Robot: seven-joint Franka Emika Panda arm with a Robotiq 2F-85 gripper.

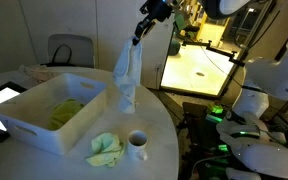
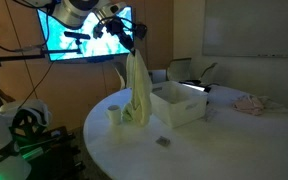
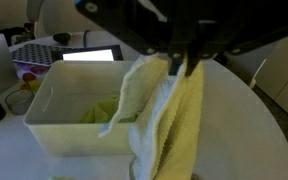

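A pale cloth hangs long and narrow from my gripper, which is shut on its upper end. The wrist view shows the same cloth running down from the fingers and covering part of the scene below. Exterior view 2 has the hanging cloth to the left of the white box. Whether its lowest edge touches the table cannot be told. Inside the box lies a yellow-green cloth. Another light green cloth is crumpled on the table outside the box.
A white mug stands near the table's edge, right of the crumpled cloth. In exterior view 2, a small grey item and a pinkish cloth lie on the table. Its near right part is mostly clear.
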